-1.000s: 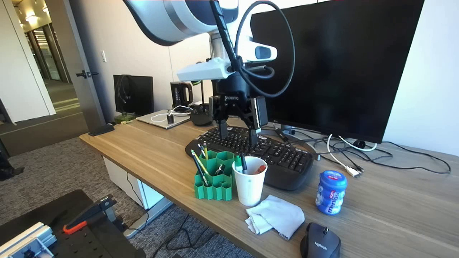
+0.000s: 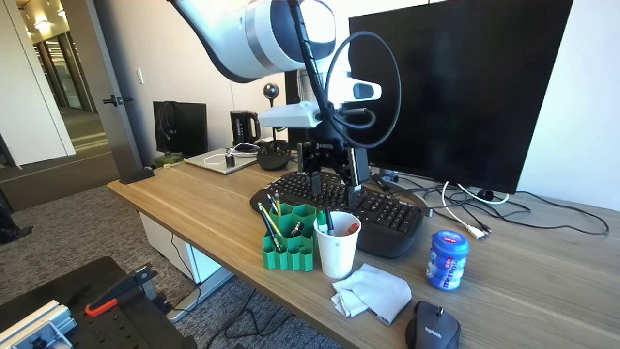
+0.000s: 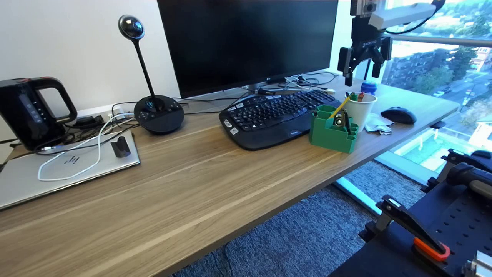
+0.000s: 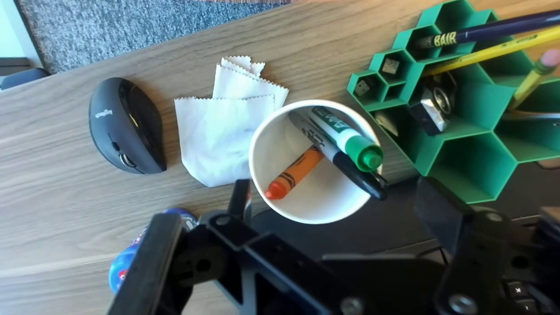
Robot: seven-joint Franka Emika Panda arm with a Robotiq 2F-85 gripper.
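My gripper hangs open above the keyboard, nothing between its fingers. In the wrist view its two fingers spread on either side of a white cup, but the cup is lower down on the desk. Inside the cup lean a green-capped marker, a black marker and an orange crayon. Beside it stands a green hexagonal organizer with a yellow pencil, a dark BAIR pencil and other small items.
A folded grey cloth, a mouse and a blue gum bottle lie right of the cup. Behind the keyboard stands a large monitor. Cables run near its base. The desk's left part holds a laptop, a kettle and cables.
My gripper has moved a little to the right and slightly lower in exterior view 1, staying open. The cup, organizer and other desk objects have not moved.
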